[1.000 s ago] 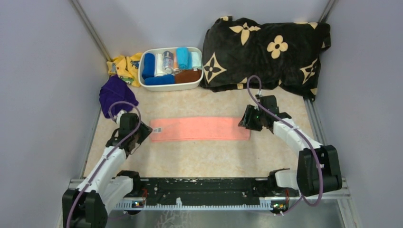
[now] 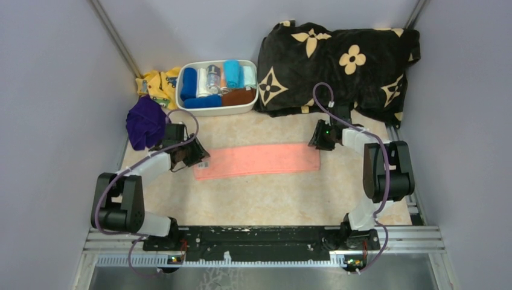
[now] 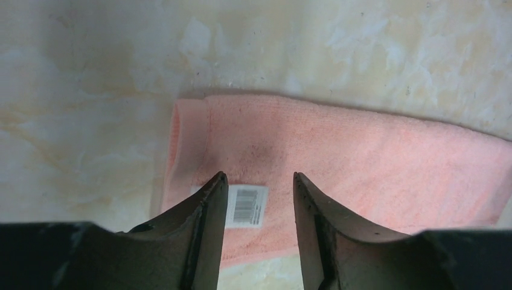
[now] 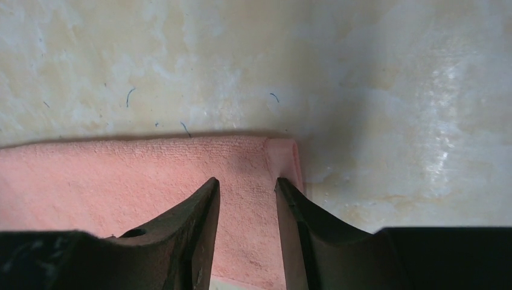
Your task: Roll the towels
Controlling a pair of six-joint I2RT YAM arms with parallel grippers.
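A long pink towel [image 2: 256, 158] lies flat across the middle of the table. My left gripper [image 2: 199, 156] is over its left end, fingers apart with nothing visible between them; the left wrist view shows a folded edge and a pale label [image 3: 244, 206] there. My right gripper [image 2: 316, 142] hovers at the towel's right end, also open, above a small folded-over edge [image 4: 282, 160] seen in the right wrist view.
A white bin [image 2: 215, 110] of rolled towels stands at the back, with yellow [image 2: 158, 87] and purple [image 2: 145, 121] cloths to its left. A black patterned blanket [image 2: 332, 72] fills the back right. The front table is clear.
Both arms have moved toward the back, my left gripper also rightward over the towel's end.
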